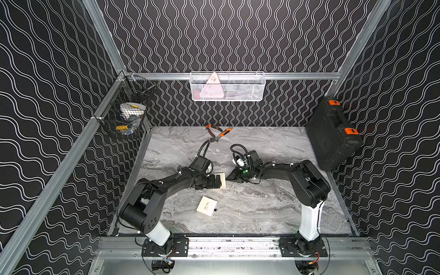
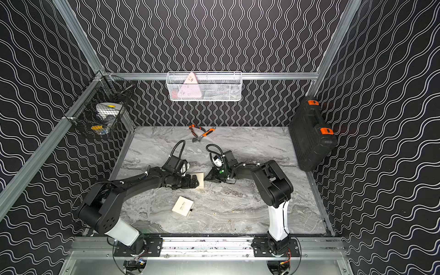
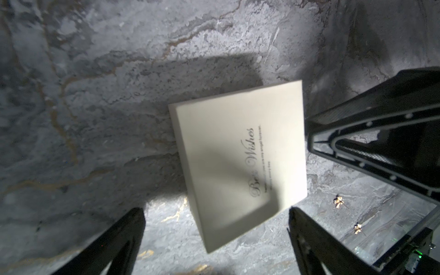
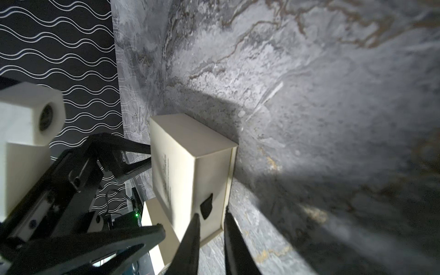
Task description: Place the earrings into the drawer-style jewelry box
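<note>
A cream box [image 3: 238, 169] with "Best Wishes" printed on its top lies on the marble table. My left gripper is open, one finger on either side of the box's near end. In the right wrist view a black pull tab [image 4: 206, 206] sticks out of the box's front face. There my right gripper has a narrow gap between its fingertips, close to the tab; I cannot tell whether they touch it. Small gold earrings [image 3: 338, 201] lie loose on the table. A second cream box [image 1: 207, 205] rests nearer the front, its tab facing right.
Orange-handled pliers [image 1: 218, 132] lie at the back. A black case [image 1: 333, 133] stands on the right. The white mesh basket [image 1: 227, 91] hangs on the back wall, a black wire basket [image 1: 127, 114] on the left. Table room is free at front right.
</note>
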